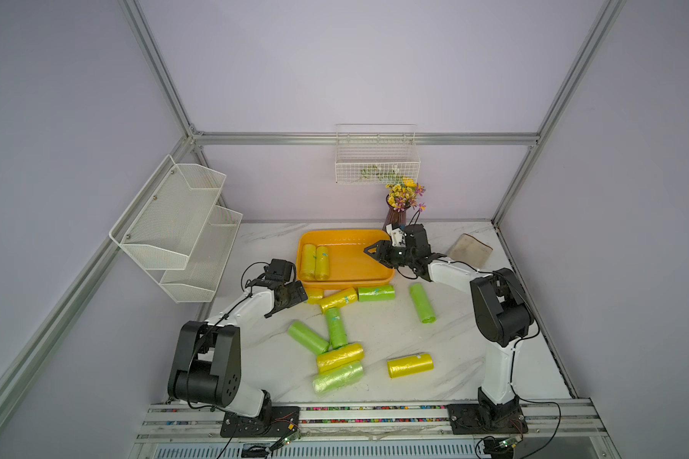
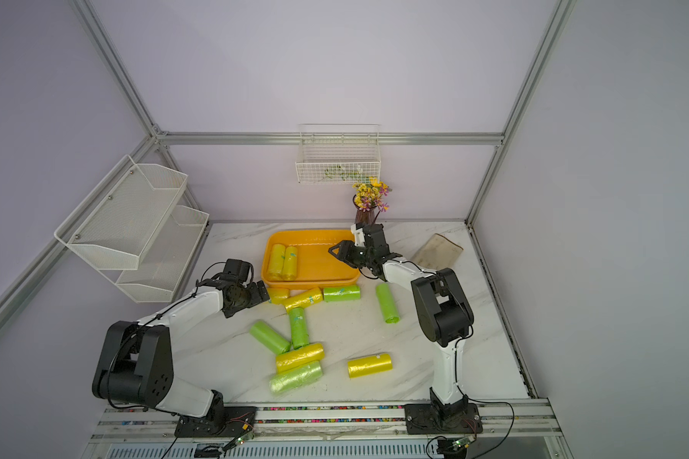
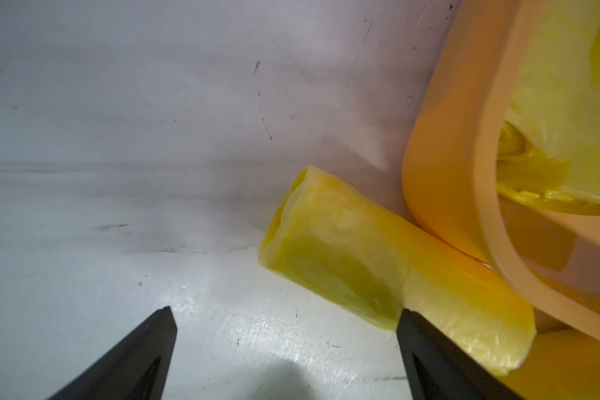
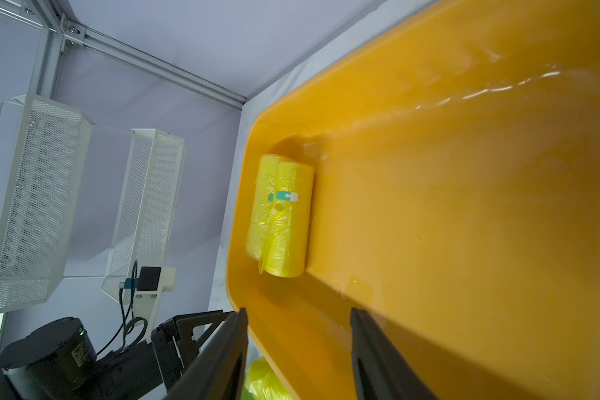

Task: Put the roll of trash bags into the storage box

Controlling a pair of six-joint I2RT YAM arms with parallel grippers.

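Note:
The orange box (image 1: 356,264) holds two yellow rolls (image 4: 286,220) at its left end. My left gripper stands open at the box's near left, above a yellow roll (image 3: 360,260) lying against the outside of the box, nothing between its fingers. My right gripper hangs over the box's right part, fingers apart and empty. More green rolls (image 1: 422,302) and yellow rolls (image 1: 410,365) lie loose on the table in front of the box.
White mesh shelves (image 1: 176,222) are on the left wall. A vase of flowers (image 2: 369,197) stands behind the box, below a wire basket (image 2: 337,160). A beige cloth (image 1: 469,251) lies at the back right. The table's right front is mostly clear.

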